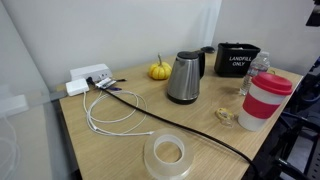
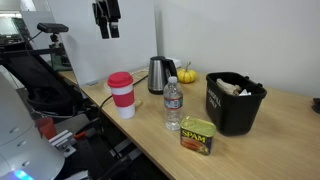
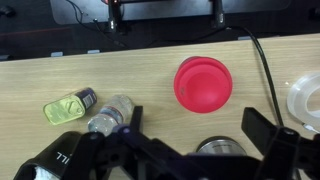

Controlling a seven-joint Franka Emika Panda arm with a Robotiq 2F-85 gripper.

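Observation:
My gripper is open, its two dark fingers wide apart in the wrist view with nothing between them. In exterior view 2 the gripper (image 2: 107, 34) hangs high above the table. A white cup with a red lid and red band (image 2: 122, 95) stands upright well below it, near the table edge. From above, the round red lid (image 3: 203, 84) shows between the fingers' lines, toward the table-edge side. Exterior view 1 has the cup (image 1: 265, 100) at right.
A steel kettle (image 1: 186, 78), water bottle (image 2: 172, 103), Spam can (image 2: 197, 135) and black landfill bin (image 2: 233, 108) stand around the cup. A tape roll (image 1: 168, 155), black cable (image 1: 190, 128), white cable (image 1: 92, 115) and small pumpkin (image 1: 160, 70) are also on the table.

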